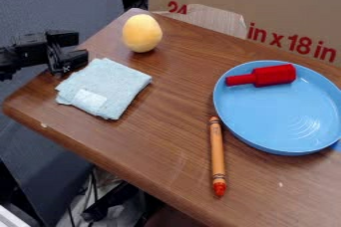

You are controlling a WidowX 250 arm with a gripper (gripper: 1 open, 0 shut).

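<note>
My black gripper (70, 58) is at the left edge of the view, over the table's left side beside a folded pale blue cloth (102, 90); whether its fingers are open or shut is unclear. A yellow egg-shaped object (143, 34) stands at the back of the table. On the right, a red cylindrical object with a thinner handle (273, 75) lies in a blue plate (277, 126). An orange crayon (217, 159) lies left of the plate, pointing toward the front edge.
The wooden table (160, 146) has free room in its middle and front left. A cardboard box (253, 12) stands behind it. The table's left edge drops to the grey floor.
</note>
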